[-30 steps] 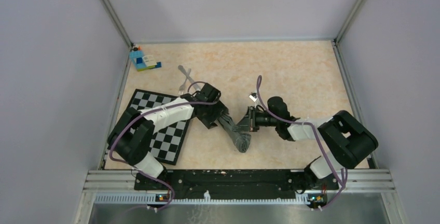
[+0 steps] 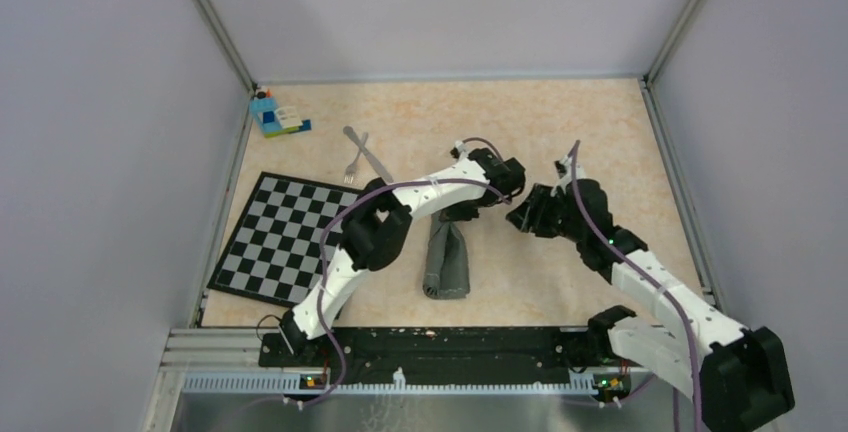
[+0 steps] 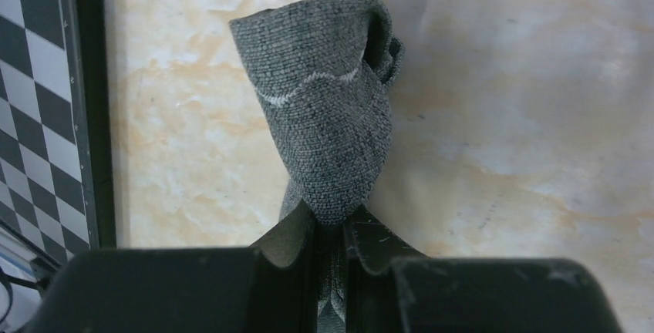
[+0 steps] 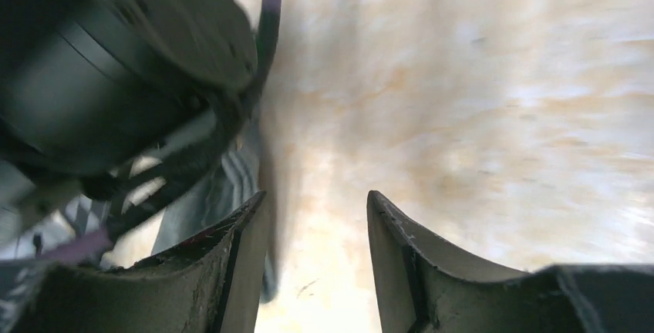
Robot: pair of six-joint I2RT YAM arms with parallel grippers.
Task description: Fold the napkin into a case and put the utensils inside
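Observation:
The dark grey napkin (image 2: pixel 446 264) is bunched into a narrow strip, its near end on the table. My left gripper (image 2: pixel 462 210) is shut on its upper part. In the left wrist view the napkin (image 3: pixel 324 109) is pinched between the fingertips, a white stitched line crossing the cloth beyond them. To the right of the napkin, apart from it, my right gripper (image 2: pixel 517 224) stands part open. Only bare table shows between its fingers in the right wrist view. A fork (image 2: pixel 351 169) and another utensil (image 2: pixel 369 156) lie crossed at the back left.
A checkered board (image 2: pixel 285 237) takes up the left side of the table. Small coloured toy blocks (image 2: pixel 280 116) sit in the back left corner. The back and right of the table (image 2: pixel 590 132) are otherwise clear.
My left gripper has moved right with the napkin in its hold, and the cloth has straightened. The right gripper has let go of the napkin and drawn away to the right.

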